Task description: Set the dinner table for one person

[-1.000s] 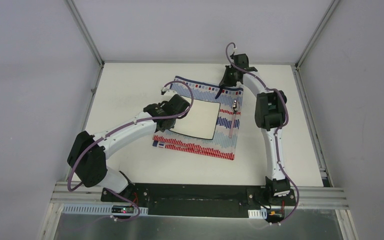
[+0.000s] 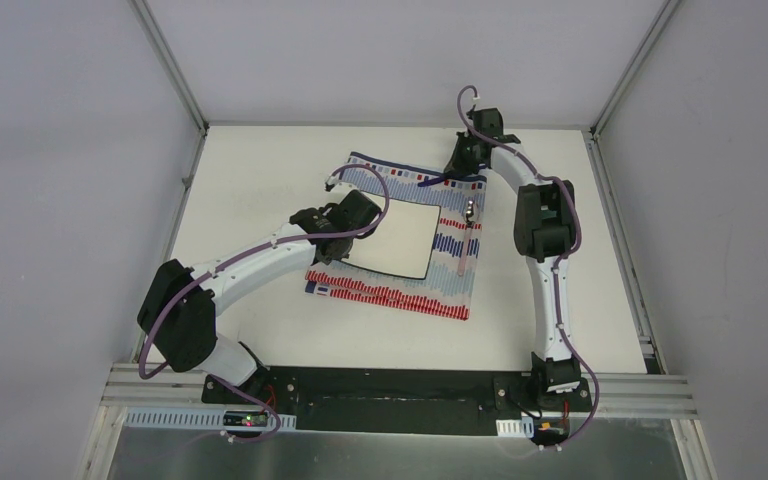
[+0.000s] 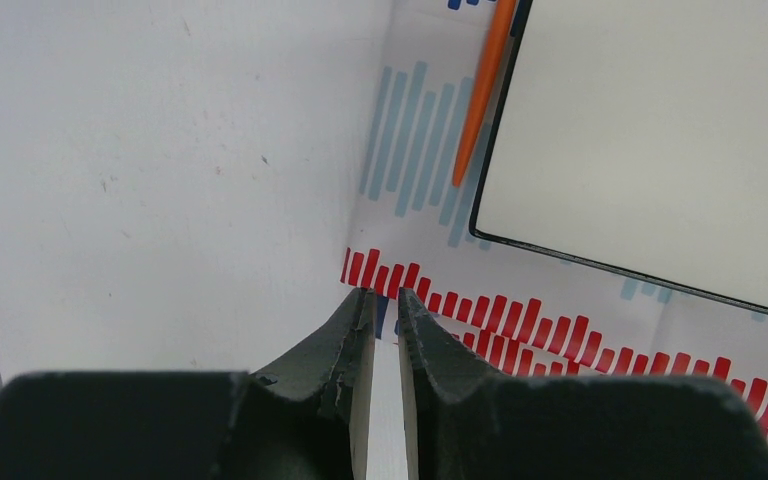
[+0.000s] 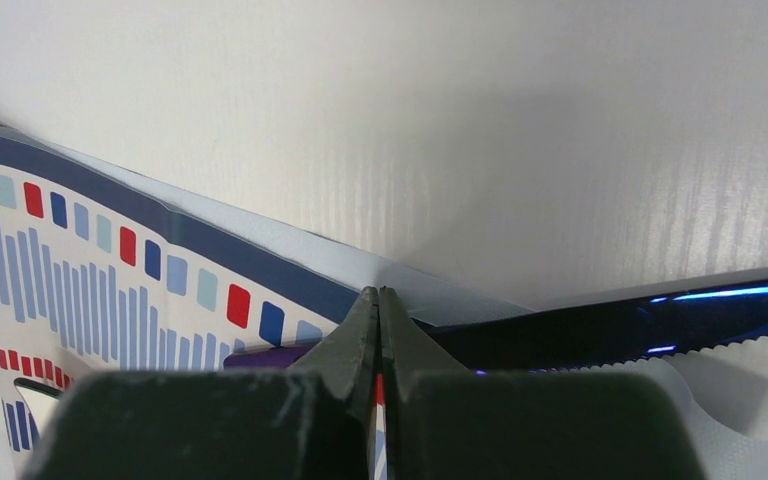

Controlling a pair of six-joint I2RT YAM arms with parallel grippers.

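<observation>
A white square plate (image 2: 400, 240) lies on a striped placemat (image 2: 450, 300). A spoon (image 2: 467, 225) lies right of the plate. An orange utensil (image 3: 478, 100) lies beside the plate's left edge. A dark blue serrated knife (image 4: 610, 320) with a purple end lies across the mat's far edge. My right gripper is shut over it, fingertips at the knife; whether anything is between them is unclear. My left gripper hovers over the near-left corner of the mat, fingers close together with a narrow gap, nothing visible between them.
Bare white table (image 2: 240, 170) surrounds the mat, with free room at left and right. The walls of the enclosure bound the table at back and sides.
Since a second ago my right gripper has shifted slightly right, and the knife beneath it has turned to lie more along the mat's far edge. The left arm has barely moved.
</observation>
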